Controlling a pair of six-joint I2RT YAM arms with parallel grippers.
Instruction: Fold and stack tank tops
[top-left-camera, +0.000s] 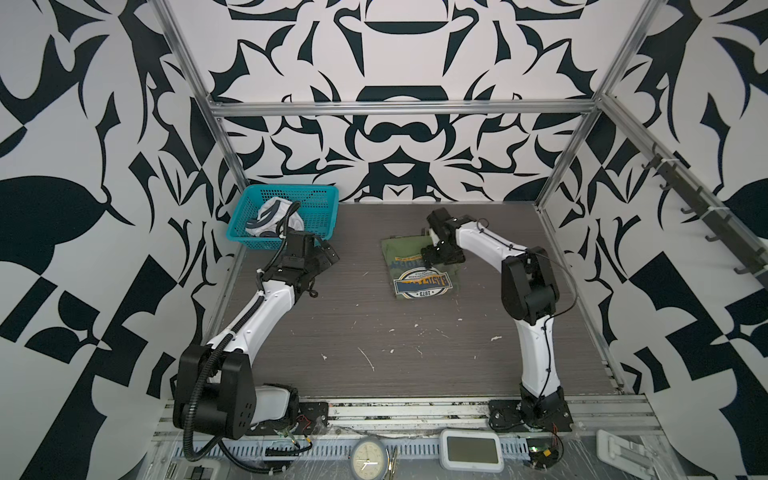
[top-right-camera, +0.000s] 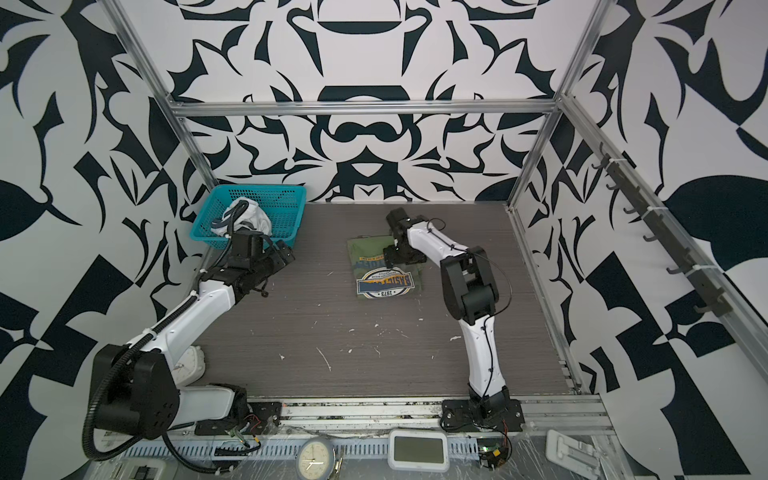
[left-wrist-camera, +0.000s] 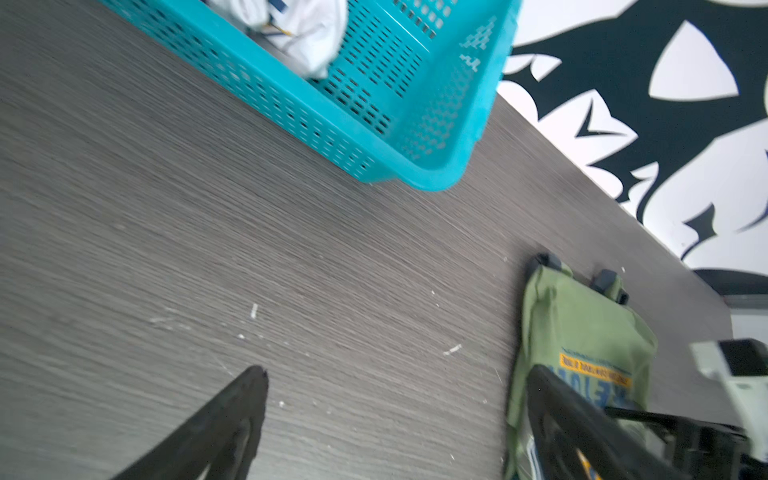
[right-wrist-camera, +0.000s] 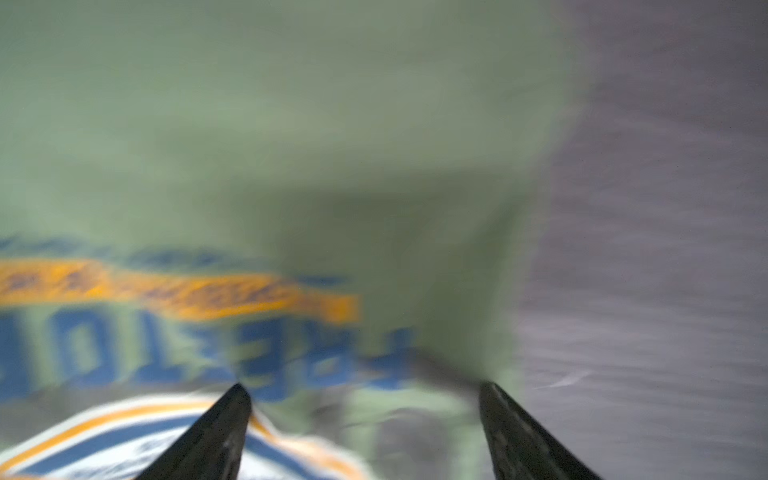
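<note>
A green tank top (top-left-camera: 400, 256) with a printed badge lies folded into a rectangle at the table's centre. My right gripper (top-left-camera: 440, 254) is down over its upper right part; in the blurred right wrist view its open fingertips (right-wrist-camera: 228, 424) straddle printed green cloth, touching or just above it. My left gripper (top-left-camera: 324, 256) hangs open and empty near the front right corner of the blue basket (top-left-camera: 320, 212), left of the tank top; the left wrist view shows bare table between its fingers. White and dark garments (top-left-camera: 272, 212) lie bunched in the basket.
The table (top-left-camera: 360, 336) is clear in front and to the right of the tank top. Walls and metal rails bound it. A small white object (top-right-camera: 188, 364) sits at the front left, mostly behind the left arm.
</note>
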